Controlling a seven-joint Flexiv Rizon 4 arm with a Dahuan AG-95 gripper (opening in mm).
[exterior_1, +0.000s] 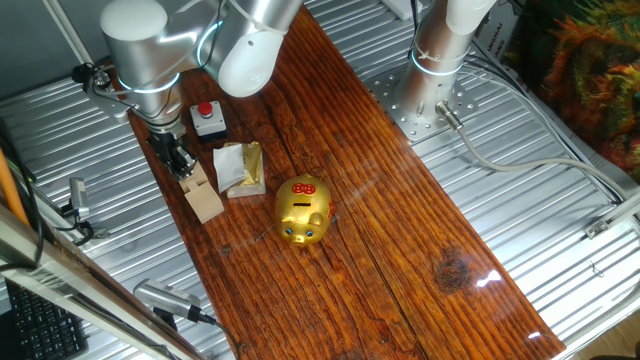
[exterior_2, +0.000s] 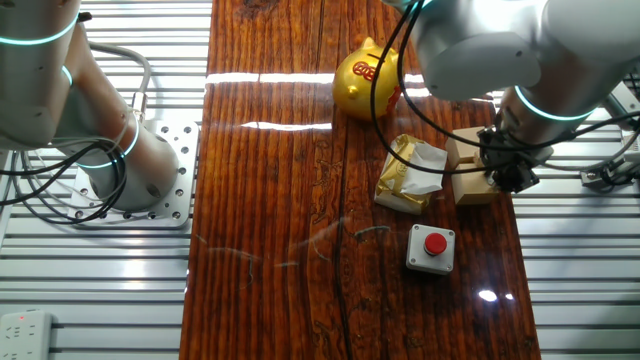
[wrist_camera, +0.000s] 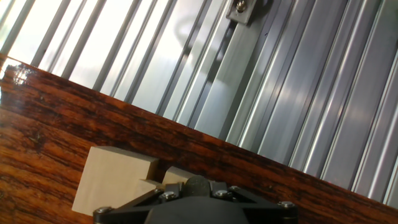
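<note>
A pale wooden block with a notch or gap in it (exterior_1: 203, 198) lies near the table's edge, under my gripper (exterior_1: 182, 165). In the second exterior view the block (exterior_2: 470, 187) shows beside the gripper (exterior_2: 508, 168), whose fingers overlap its edge. From the wrist, the block's broad face (wrist_camera: 112, 177) appears left of the gripper, and a smaller wooden part (wrist_camera: 177, 175) shows just behind the fingertips. The two fingertips look close together; dark parts hide whether wood is between them.
Near the block are a gold and white packet (exterior_1: 240, 168) and a red-button box (exterior_1: 208, 120). A gold piggy bank (exterior_1: 303, 212) stands farther along. The table's long edge (wrist_camera: 186, 129) runs close by. Much of the wooden tabletop (exterior_1: 400, 230) is clear.
</note>
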